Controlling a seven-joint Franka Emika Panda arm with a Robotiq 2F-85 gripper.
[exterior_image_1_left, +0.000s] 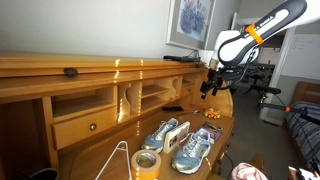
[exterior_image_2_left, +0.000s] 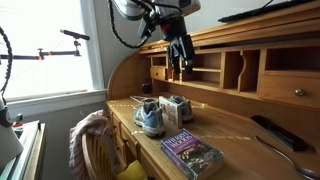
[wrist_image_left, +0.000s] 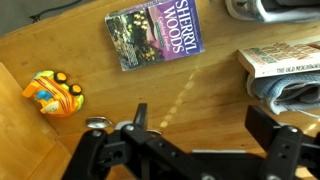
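My gripper is open above the wooden desk (wrist_image_left: 190, 100), its two fingers wide apart and nothing between them. In exterior view 2 it hangs well above the desk (exterior_image_2_left: 182, 72). Ahead of the fingers in the wrist view lies a purple paperback (wrist_image_left: 152, 38) marked Sherryl Woods, face up. An orange patterned toy (wrist_image_left: 54, 94) rests to the left. On the right, a white-edged book (wrist_image_left: 284, 60) stands close against a grey-blue shoe (wrist_image_left: 298, 92). The other shoe (wrist_image_left: 275, 8) is partly cut off at the top.
A tape roll (exterior_image_1_left: 147, 164) sits near the front of the desk. A black case (exterior_image_2_left: 279, 132) and a spoon (exterior_image_2_left: 286, 158) lie near the shelf unit (exterior_image_2_left: 225, 68), which rises along the back. Bare wood surrounds the paperback.
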